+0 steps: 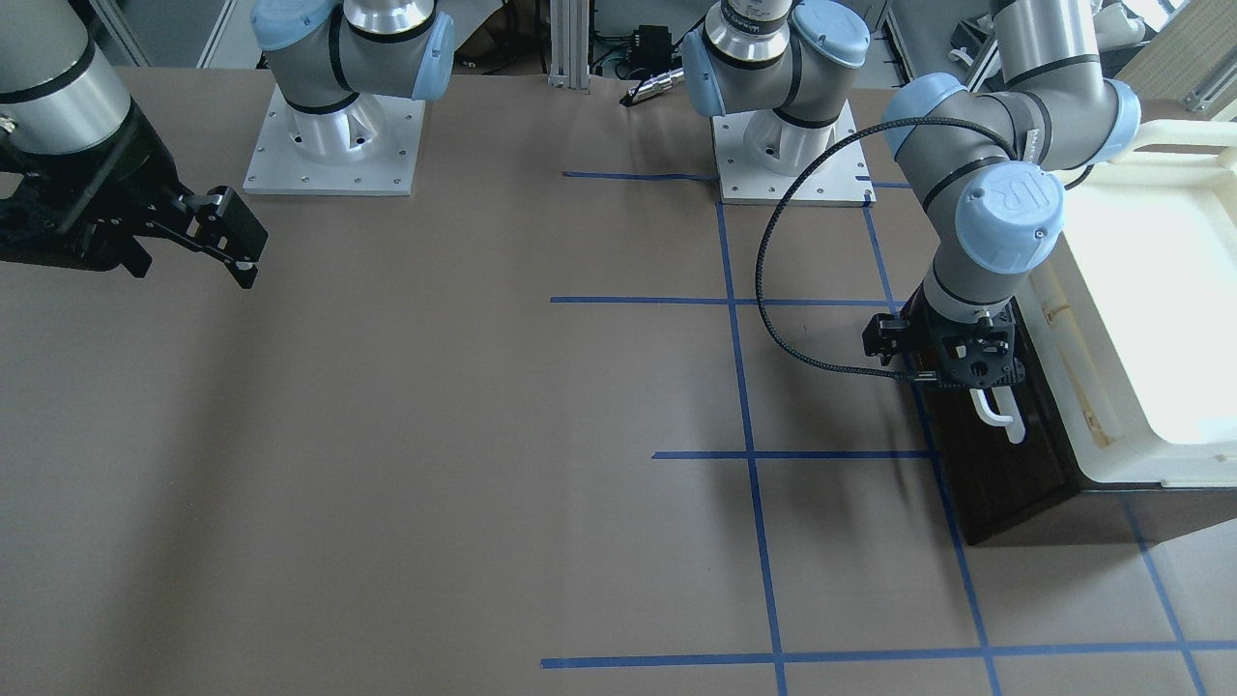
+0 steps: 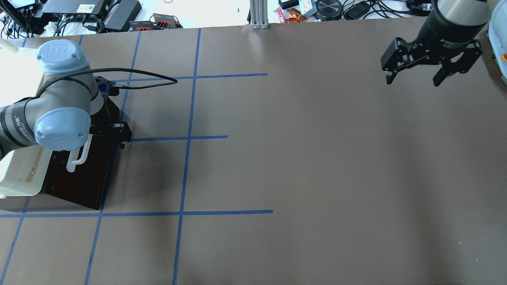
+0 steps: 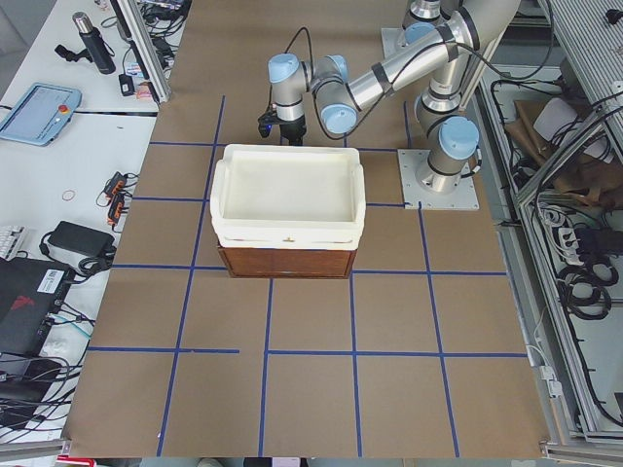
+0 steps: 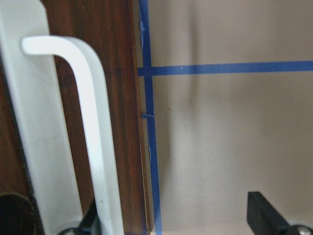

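A white handle [image 4: 100, 132] is mounted on the front face of a dark wooden cabinet [image 1: 1021, 487], with an open white bin [image 3: 287, 195] on top. My black gripper [image 1: 939, 348] is at that handle, seen from above in the top view. In the wrist view one finger sits at the handle's lower end, largely hidden behind it, while the other finger [image 4: 264, 220] stands out over the floor to the right. The gripper is open.
Tan floor [image 2: 309, 156] with blue tape lines is clear beside the cabinet. Another arm's black gripper [image 2: 430, 59] stands idle across the floor. Further arm bases [image 1: 330, 162] stand at the back.
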